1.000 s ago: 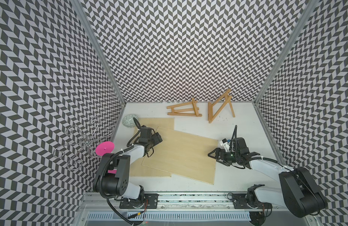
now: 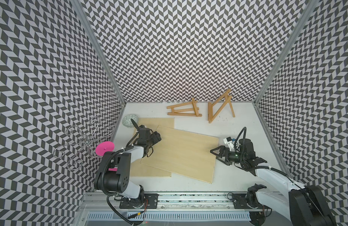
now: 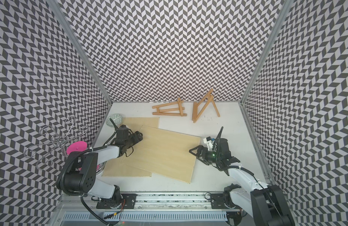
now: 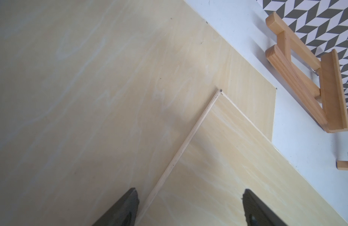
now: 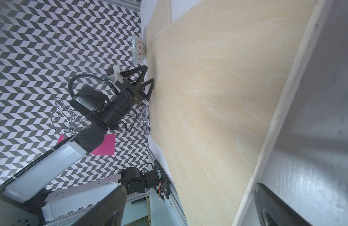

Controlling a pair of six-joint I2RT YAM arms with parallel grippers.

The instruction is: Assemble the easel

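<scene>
Two thin plywood boards cover the table's middle, the upper board (image 2: 183,152) skewed over the lower board (image 2: 151,173). My open left gripper (image 2: 155,135) is low at the upper board's left end; in the left wrist view that edge runs between its fingertips. My open right gripper (image 2: 215,150) is at the upper board's right edge, which shows in the right wrist view close by one fingertip. Two wooden easel frames rest at the back: a flat one (image 2: 184,113) and an angled one (image 2: 219,109).
A patterned bowl (image 2: 130,120) sits at the back left. A pink disc (image 2: 105,148) and a wire stand (image 3: 59,141) are at the left. Bare white table lies between the boards and frames and at the right.
The upper board has shifted slightly over the last second. My right arm has changed its bend, its elbow moving toward the lower right; my left gripper has moved a little.
</scene>
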